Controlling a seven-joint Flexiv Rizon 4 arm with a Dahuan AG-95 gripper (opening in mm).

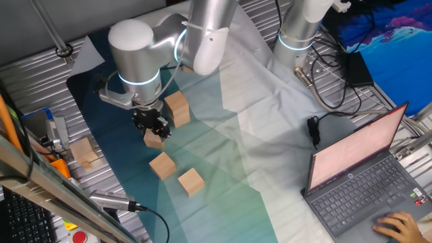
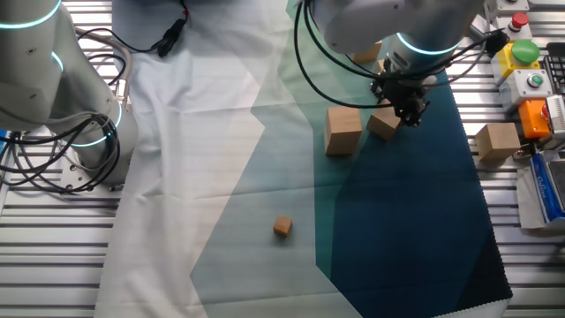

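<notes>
My gripper (image 1: 151,125) is low over the dark blue part of the cloth, right above a wooden block (image 1: 154,140) that it partly covers. In the second exterior view the gripper (image 2: 404,99) overlaps the upper edge of that block (image 2: 383,124). Its fingers are too dark and small to show whether they are open or touch the block. Beside it stands a taller wooden piece (image 1: 177,109), which looks like stacked blocks. Two more blocks, one nearer (image 1: 163,166) and one to its right (image 1: 192,181), lie apart on the cloth.
A small wooden cube (image 2: 282,226) sits alone on the cloth. Off the cloth, another block (image 2: 497,142) rests on the metal slats. A laptop (image 1: 358,172) with a person's hand (image 1: 399,228) on it occupies the right side. The cloth's pale middle is clear.
</notes>
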